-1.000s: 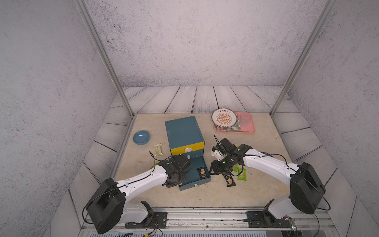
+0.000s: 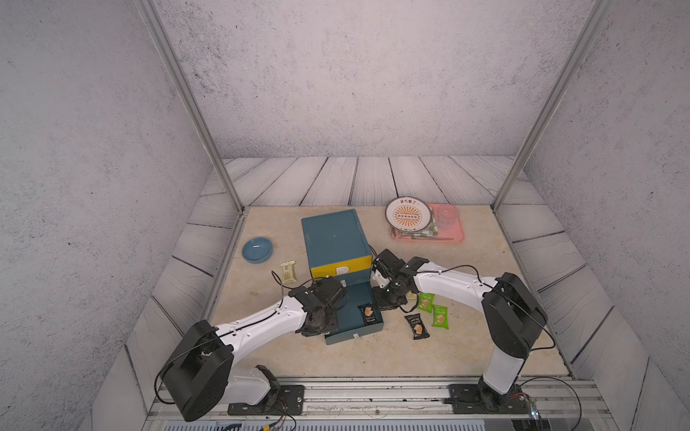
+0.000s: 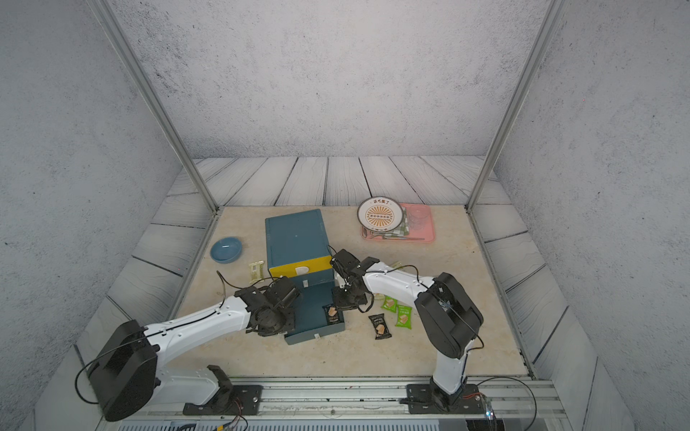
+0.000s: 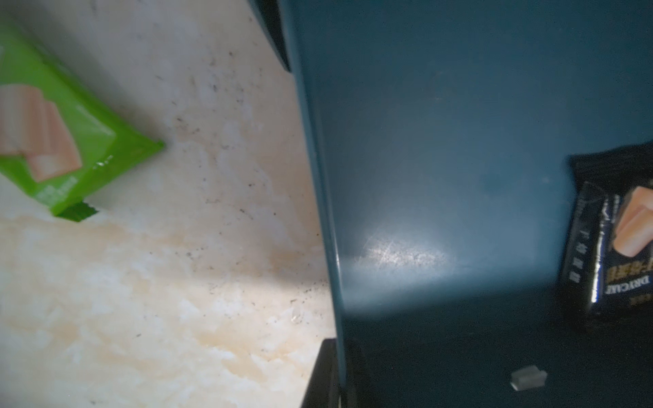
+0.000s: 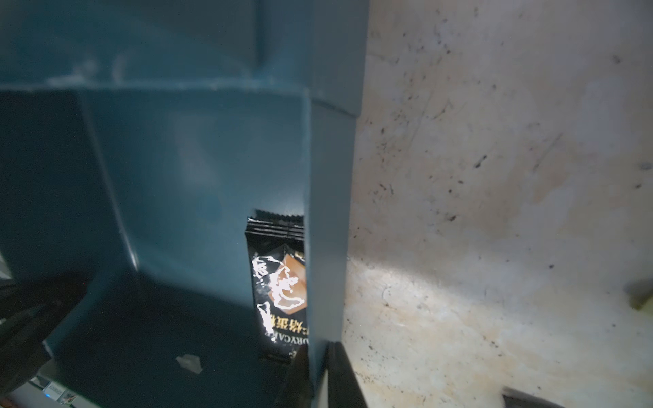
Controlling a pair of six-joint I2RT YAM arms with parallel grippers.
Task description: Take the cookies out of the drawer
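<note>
The blue drawer is pulled out of its blue cabinet. Inside, against its right wall, lies a black cookie packet. My left gripper is shut on the drawer's thin left wall, one finger on either side. At the right wall, the fingers of my right gripper straddle the edge, part open, with a small gap showing beside the wall. Outside on the right, another black packet and two green packets lie on the table.
A green packet rests on the table left of the drawer, and a pale yellow packet lies farther back. Behind are a blue bowl and a pink tray bearing a plate. The front table strip is clear.
My right arm has moved left and back, from beside the outer black packet to the drawer's right wall. The left gripper has shifted slightly back.
</note>
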